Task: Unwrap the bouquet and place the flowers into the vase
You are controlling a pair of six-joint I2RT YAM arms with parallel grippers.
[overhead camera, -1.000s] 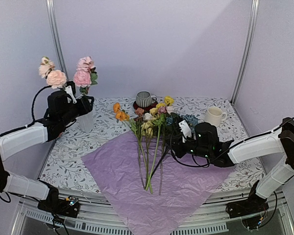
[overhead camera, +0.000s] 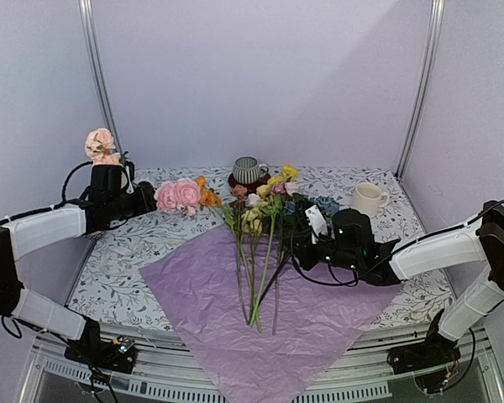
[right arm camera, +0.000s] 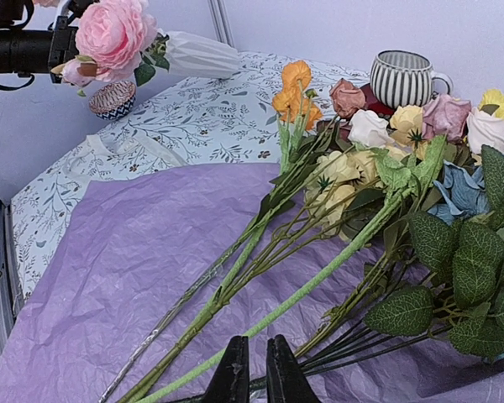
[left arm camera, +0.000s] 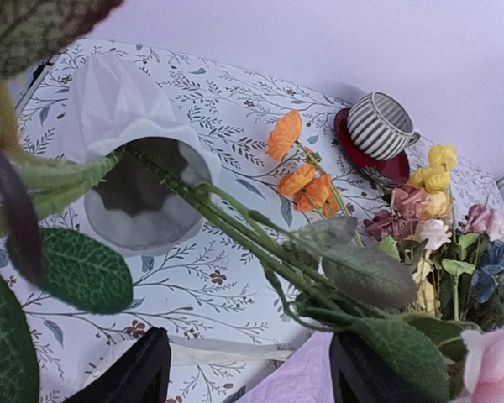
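Note:
The white pleated vase has its mouth turned toward the left wrist camera; in the right wrist view the vase looks tipped on its side. Green stems reach out of its mouth toward the pink flowers, which hang sideways right of my left gripper. That gripper's fingers are apart, with nothing seen held between them. Peach flowers rise behind the left arm. Over the flower pile, my right gripper is slightly open; dark stems pass close behind its tips.
Purple paper covers the middle, with yellow flowers, orange flowers and blue flowers on or beside it. A striped cup stands behind, a white mug right. A patterned bowl is far left.
The pink flowers have swung from upright down to the right. The vase, earlier upright beside my left gripper, no longer shows there. My left gripper has shifted slightly; the right arm is still.

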